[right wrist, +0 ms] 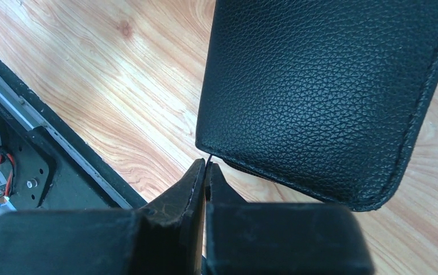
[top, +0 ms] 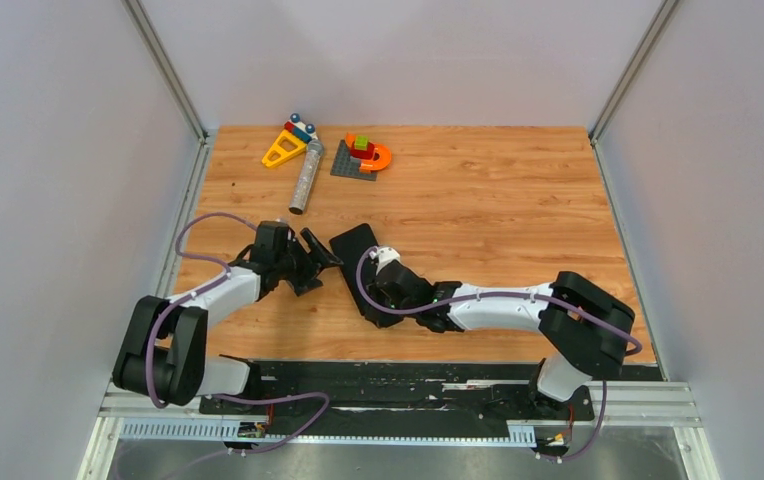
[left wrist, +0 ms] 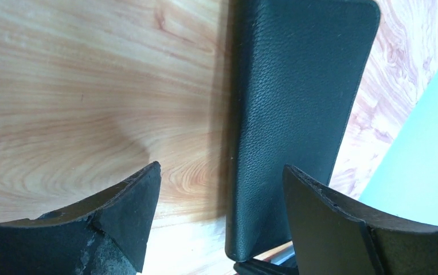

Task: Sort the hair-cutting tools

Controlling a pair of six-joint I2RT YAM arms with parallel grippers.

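Observation:
A black leather case (top: 354, 250) lies on the wooden table in front of the robot, seen close in the left wrist view (left wrist: 297, 97) and right wrist view (right wrist: 320, 97). My left gripper (top: 323, 250) is open at the case's left, its fingertips (left wrist: 142, 177) spread with the case's edge between them. My right gripper is shut at the case's near corner, where a thin dark line runs from its tips to the case edge; I cannot tell whether it grips that. No cutting tools can be made out.
At the back left are a yellow toy piece (top: 280, 152), a silver cylinder (top: 306, 180) and a grey plate with coloured bricks (top: 348, 165). The right half of the table is clear beyond my right arm.

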